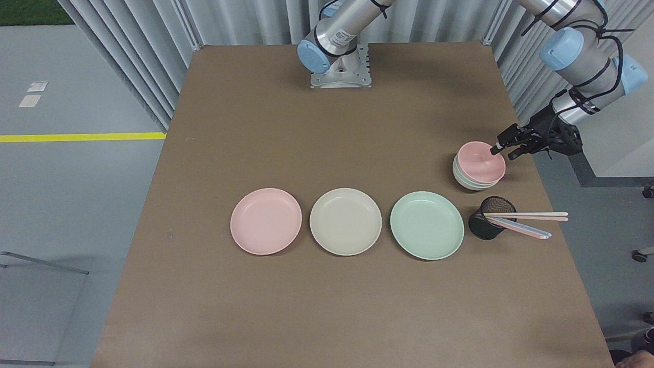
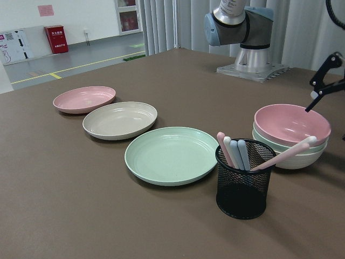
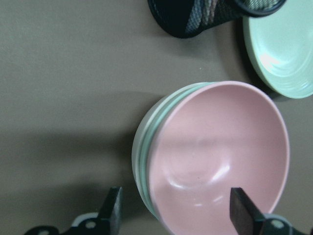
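Observation:
A stack of bowls, pink bowl [image 1: 481, 160] on top of mint and white ones, sits at the table's right side. My gripper [image 1: 501, 152] hangs just above its right edge; in the wrist view its two fingers stand wide apart over the pink bowl's near side, with nothing gripped. Pink plate [image 1: 266, 221], cream plate [image 1: 346, 221] and mint plate [image 1: 427, 225] lie in a row on the brown table [image 1: 343, 300].
A black mesh cup [image 2: 241, 194] with several chopsticks stands in front of the bowls, beside the mint plate. My arm [image 1: 335, 43] is mounted at the back. The table's front is clear.

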